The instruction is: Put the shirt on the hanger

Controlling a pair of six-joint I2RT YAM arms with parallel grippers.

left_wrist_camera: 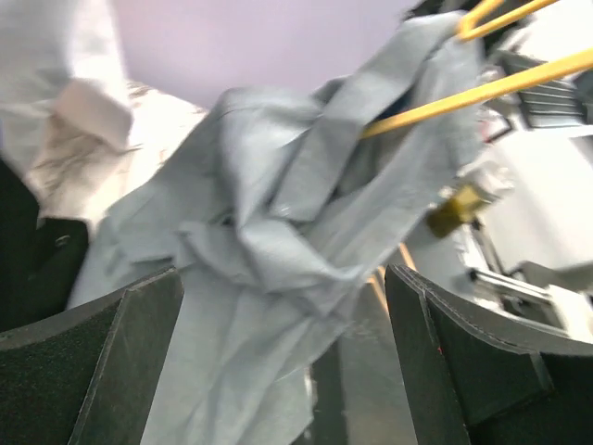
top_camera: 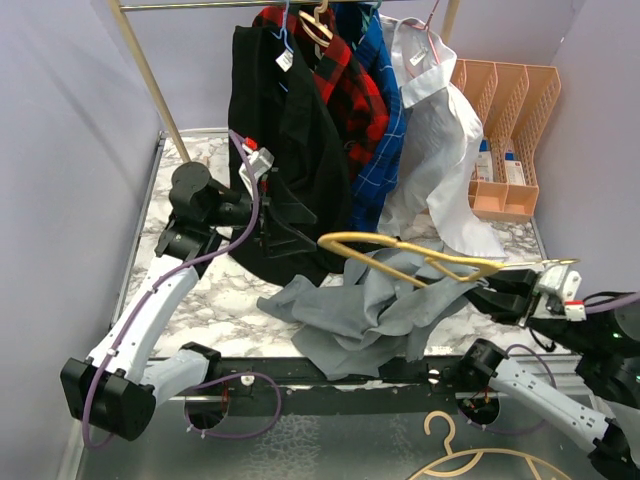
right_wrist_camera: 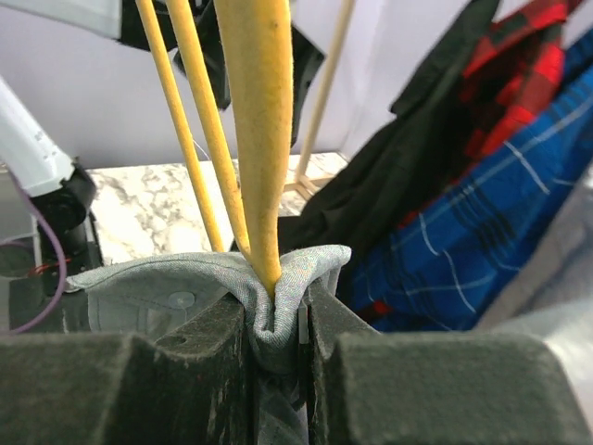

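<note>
A grey shirt lies bunched on the marble surface, with part of it raised at the right. My right gripper is shut on a gathered edge of it together with the yellow hanger; in the right wrist view the folded fabric wraps the hanger's end between the fingers. The hanger is tilted over the shirt, reaching leftward. My left gripper is open above the shirt's left side, fingers empty; in the left wrist view the shirt and hanger bars show beyond it.
Hung garments on a rail fill the back: black, red plaid, blue plaid and white. A salmon organizer stands back right. A spare hanger lies below the front edge. Marble is bare at far left.
</note>
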